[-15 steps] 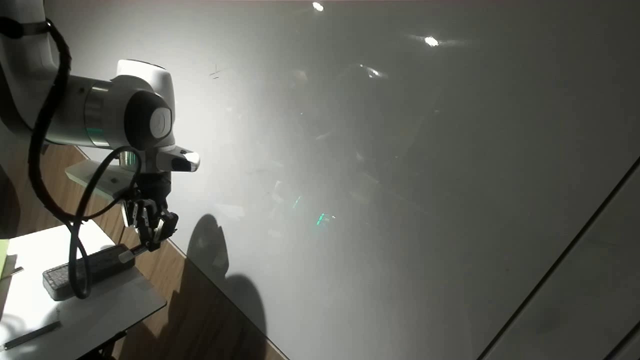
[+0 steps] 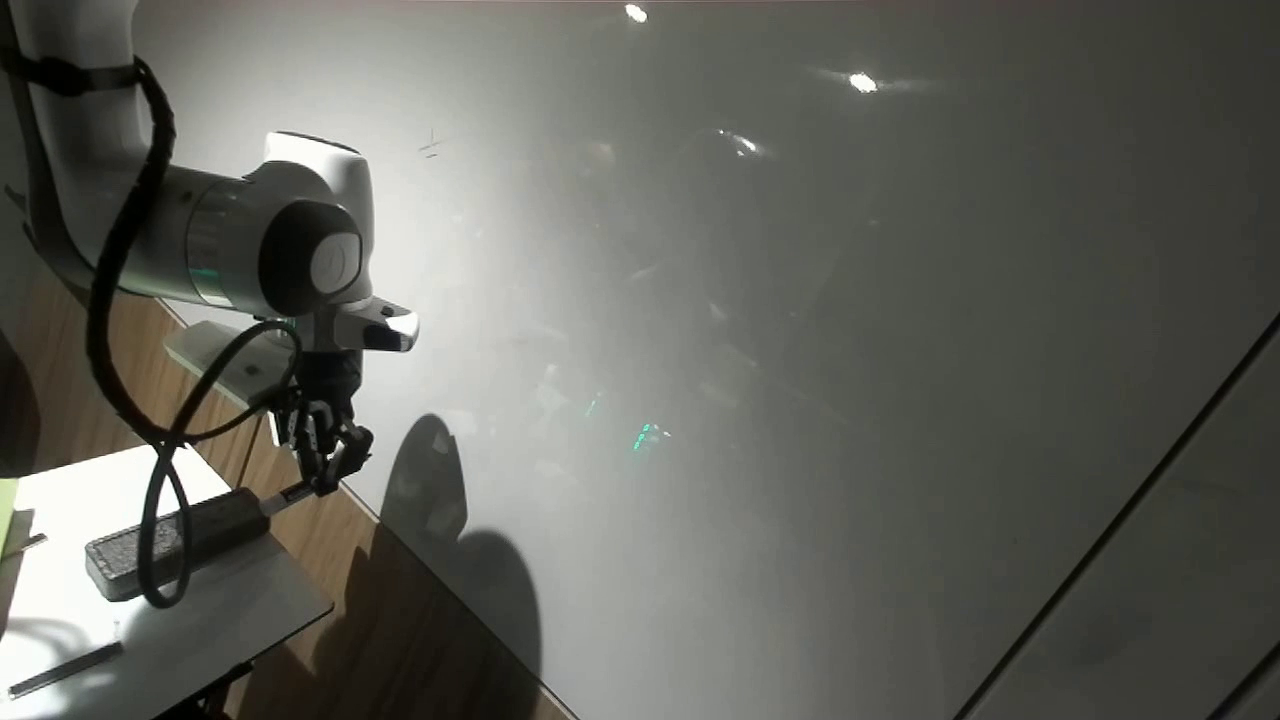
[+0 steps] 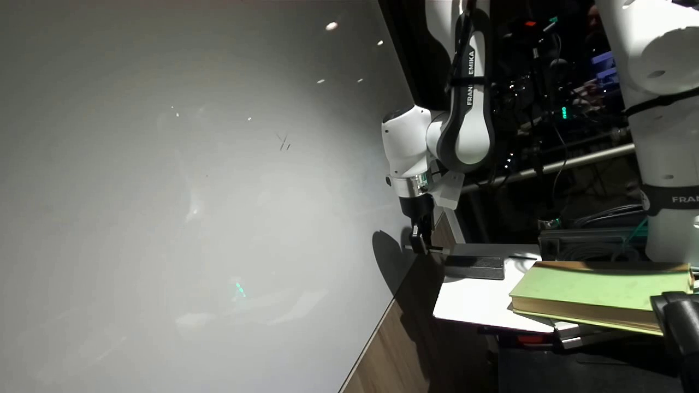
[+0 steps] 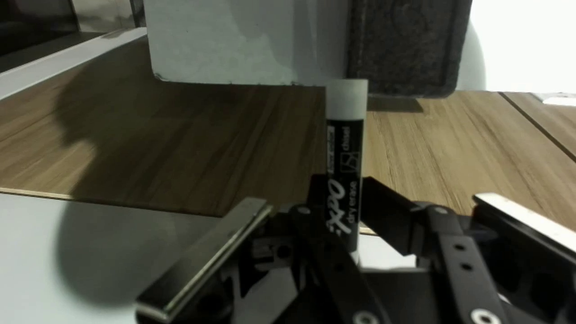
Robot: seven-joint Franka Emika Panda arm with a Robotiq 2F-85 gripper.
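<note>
A dry-erase marker [image 4: 346, 146] with a white end and a black Expo label stands out from between the fingers in the wrist view. My gripper is shut on it. In exterior view 1 the gripper [image 2: 330, 474] hangs just off the small table's corner, with the marker [image 2: 286, 498] pointing back toward the table. Exterior view 2 has the gripper [image 3: 421, 248] close to the large whiteboard [image 3: 262, 216]; whether the marker touches the board cannot be told. A few faint dark strokes [image 3: 283, 143] are on the board.
On the white table [image 2: 276, 600] lies a dark felt eraser [image 2: 180, 540], close behind the marker. A green book [image 3: 596, 285] rests at the table's far side. Wood panelling [image 2: 324, 540] runs below the whiteboard, whose wide face is clear.
My arm has shifted slightly right in exterior view 1, carrying the marker away from the eraser and nearer the whiteboard. The table and eraser have not moved.
</note>
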